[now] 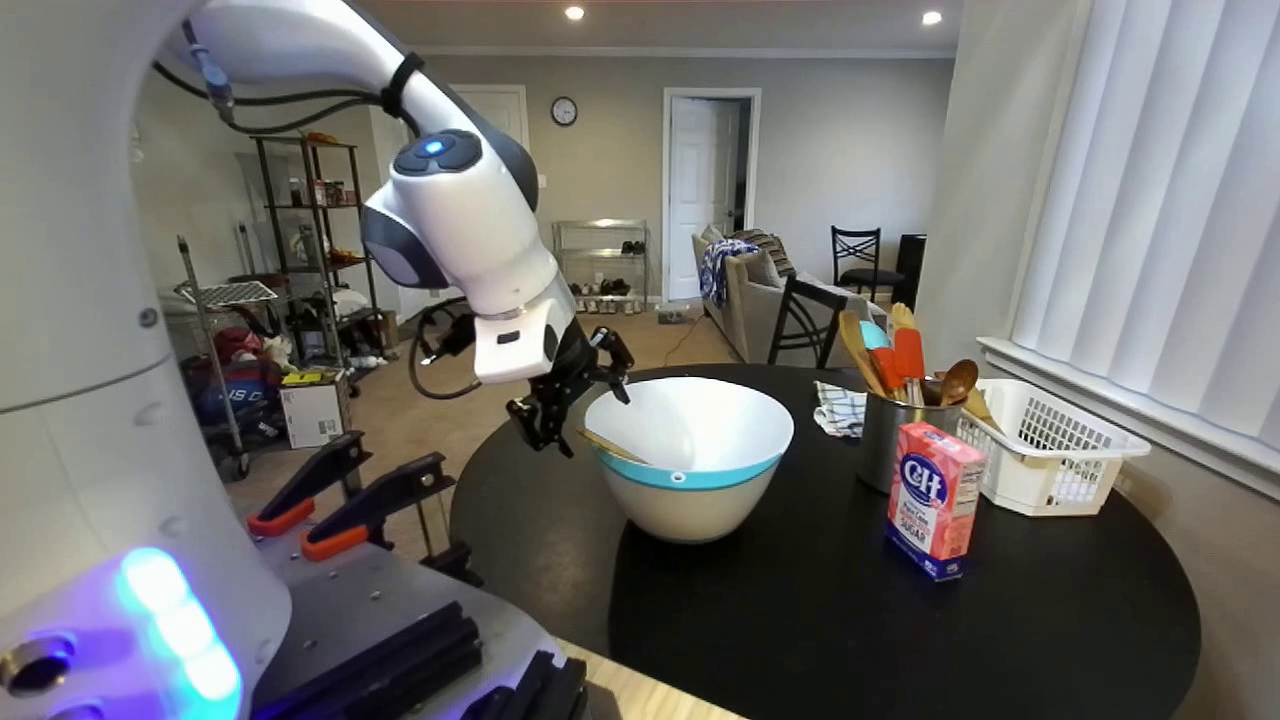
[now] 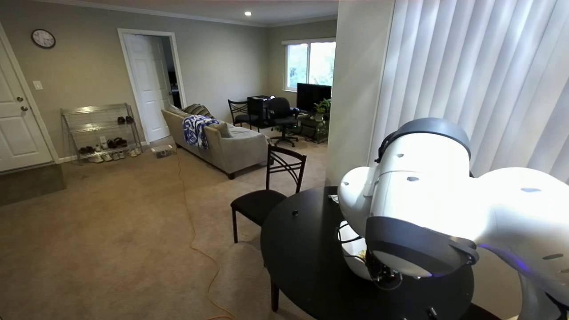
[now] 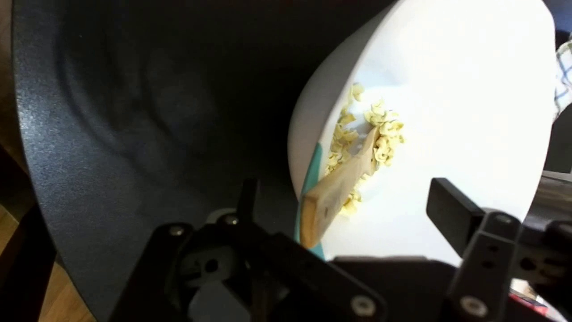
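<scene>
A white bowl with a turquoise rim band (image 1: 732, 478) stands on the black round table. Inside it lie pale yellow pasta-like pieces (image 3: 390, 140), seen in the wrist view. A wooden utensil (image 3: 343, 180) leans in the bowl, its handle end resting over the near rim and its other end among the pieces. My gripper is open at that rim, one finger outside the bowl and the other over its inside. The handle end lies between the spread fingers in the wrist view, with clear space on both sides. In exterior view 2 the arm hides much of the bowl.
Right of the bowl stand a pink sugar carton (image 1: 936, 498), a metal holder with several utensils (image 1: 882, 444) and a white basket (image 1: 1056, 462). A checked cloth (image 1: 840, 410) lies behind. The table's front (image 1: 792, 624) is bare.
</scene>
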